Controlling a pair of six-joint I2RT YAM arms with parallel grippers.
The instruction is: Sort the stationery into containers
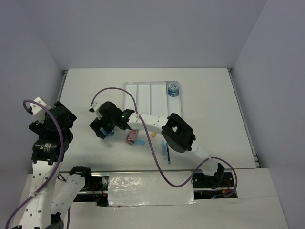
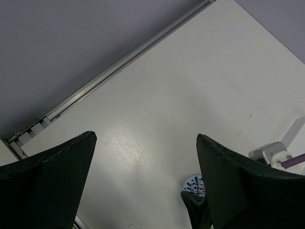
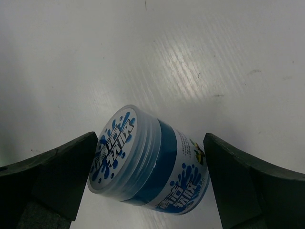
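Observation:
My right gripper is open, with a blue-and-white jar [image 3: 147, 162] between its spread fingers. The jar appears tilted in the right wrist view, its labelled lid towards the left finger. From above, the arm partly covers this jar [image 1: 109, 133] on the left side of the table. A second blue jar [image 1: 173, 88] is in the right compartment of the white divided tray [image 1: 157, 98]. At the far left my left gripper is open and empty over bare table. Loose items in front of the tray include a pinkish-red one [image 1: 131, 137] and a dark pen [image 1: 168, 153].
Small blue [image 1: 140, 142] and orange [image 1: 153, 134] pieces lie near the pinkish-red item, and a pale blue item [image 1: 164, 149] lies beside the pen. My right arm crosses the tray's front. Free table lies to the right and back left.

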